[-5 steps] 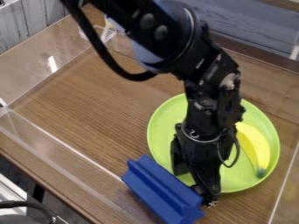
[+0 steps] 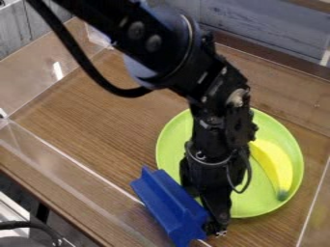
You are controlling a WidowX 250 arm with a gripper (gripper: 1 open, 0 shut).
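Observation:
A black robot arm reaches down from the upper left to the gripper (image 2: 204, 207), which is low over the left part of a round green plate (image 2: 173, 137), beside a blue ridged block (image 2: 172, 206). Its fingertips are near the block's right end, largely dark and hard to make out. A yellow banana (image 2: 273, 166) lies on the right side of the plate.
The wooden table (image 2: 84, 125) is clear to the left. A pale wall (image 2: 271, 29) runs along the back, and a transparent edge strip lines the left and front. Black cables lie at the bottom left.
The arm and gripper have moved slightly left and down in view. The plate appears shifted slightly left, and the blue block has shifted a little.

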